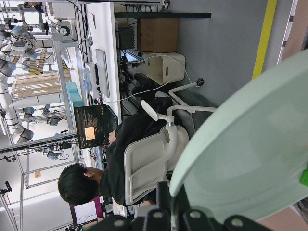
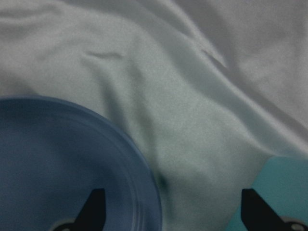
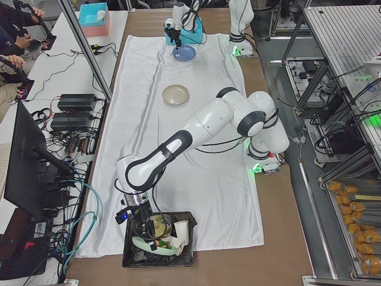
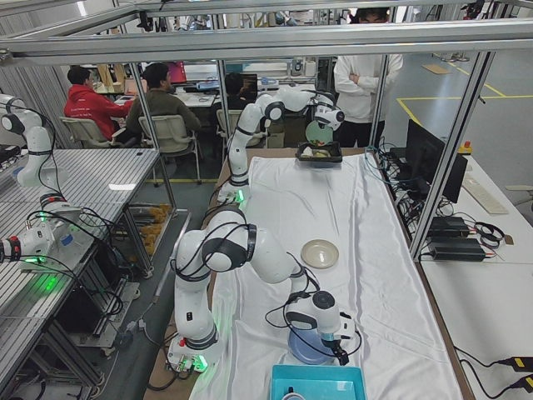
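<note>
My left gripper is shut on the rim of a pale green plate [image 1: 240, 144], held tilted over a black bin [image 3: 131, 256] at the near end of the table, with a green piece visible on it. In the camera right view the plate [image 4: 319, 133] stands raised over the bin. At the other end, my right gripper is open above the rim of a blue plate [image 2: 72, 144], beside a teal tray [image 2: 284, 183], nothing between its fingers.
A beige plate [image 3: 175, 94] lies mid-table on white cloth [image 3: 208, 179], with clear space around it. The bin holds mixed items. A monitor [image 3: 30, 173] and cables line the table's side; metal frame posts stand close by.
</note>
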